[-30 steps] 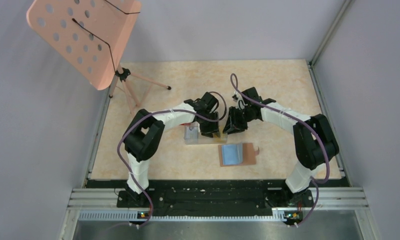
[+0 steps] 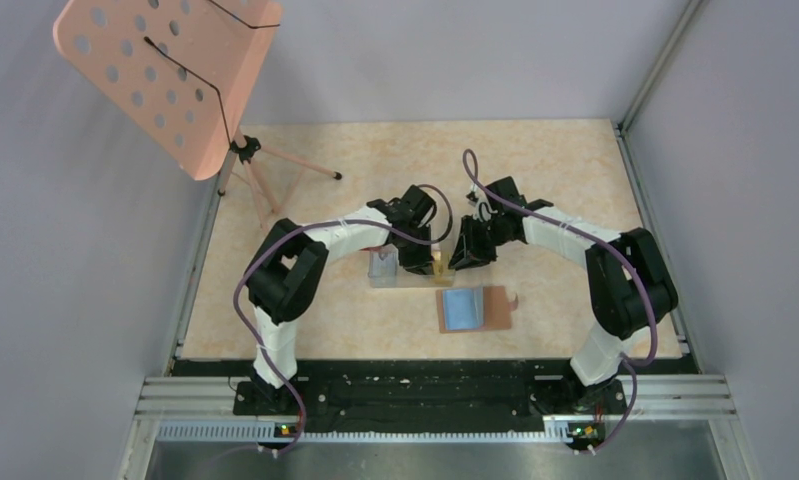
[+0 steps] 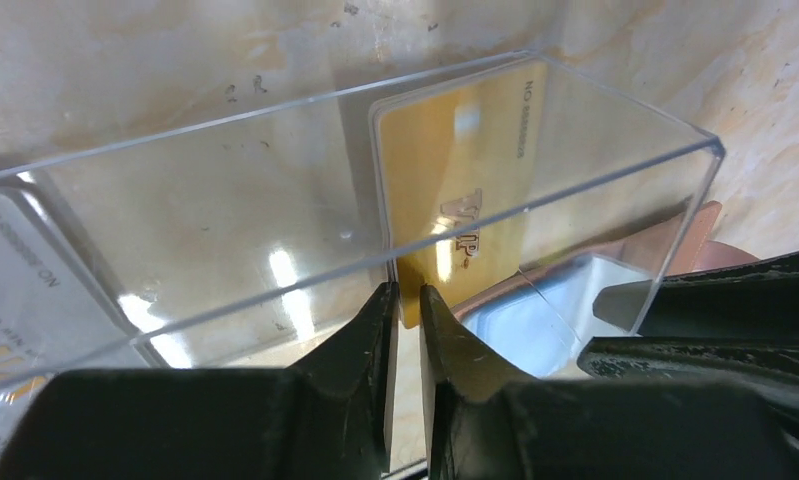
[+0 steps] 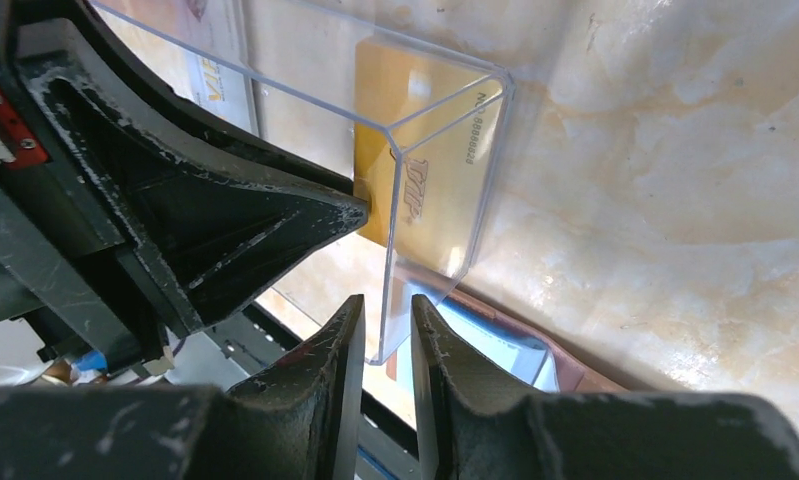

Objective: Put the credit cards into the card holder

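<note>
A gold card (image 3: 462,170) leans inside a clear box (image 3: 225,118), near its right end. In the left wrist view my left gripper is slightly open, its fingertips on either side of the gold card's near lower corner. It is not clear whether they touch it. A white card (image 3: 25,290) lies at the box's left end. My right gripper is part open at the box's right end, the clear wall showing between its fingers; contact is unclear. The brown card holder (image 2: 498,310) lies spread below, with a light blue panel (image 2: 463,309).
The box's clear walls stand close round the left fingertips. Both grippers are near each other, and the left one's black finger (image 4: 305,215) shows at close range in the right wrist view. The table's right side (image 2: 575,300) is bare.
The left gripper has shifted slightly left over the box. The right gripper has moved only slightly. Card holder and box look unmoved.
</note>
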